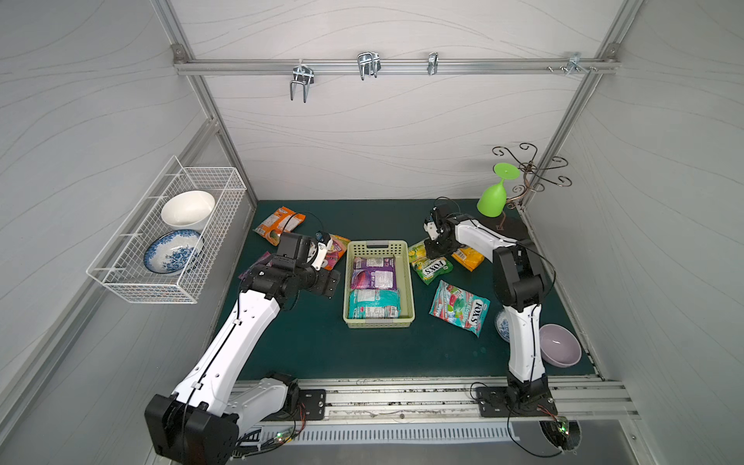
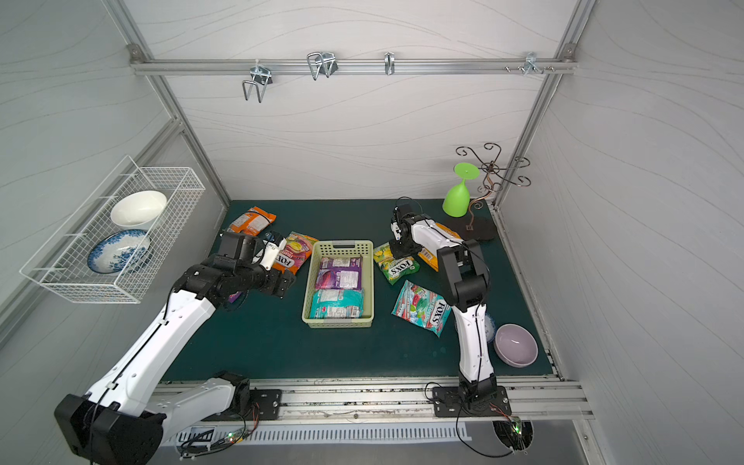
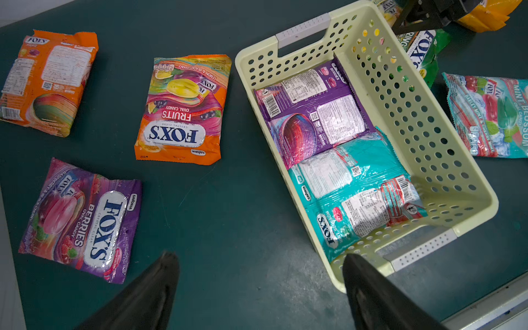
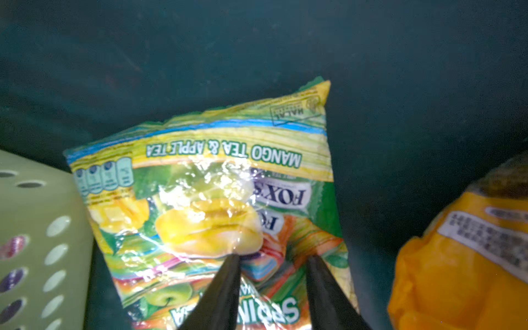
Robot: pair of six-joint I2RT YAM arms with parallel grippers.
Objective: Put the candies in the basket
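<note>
The pale green basket (image 3: 440,165) holds a purple candy bag (image 3: 324,121) and a teal candy bag (image 3: 352,192). Over a green and yellow candy bag (image 4: 209,220), right of the basket, my right gripper is part open; its fingertips touch or nearly touch the wrapper, and whether any is pinched cannot be told. My left gripper stands open and empty above the table left of the basket. Around it lie an orange bag (image 3: 49,82), a fruits bag (image 3: 184,110) and a berries bag (image 3: 85,220). A light-blue bag (image 1: 460,307) lies right of the basket.
A yellow-orange bag (image 4: 467,264) lies close on the right of the green one. A green goblet (image 1: 493,197) hangs near a metal stand at the back right. The pink bowl (image 1: 559,345) sits front right. Table front is clear.
</note>
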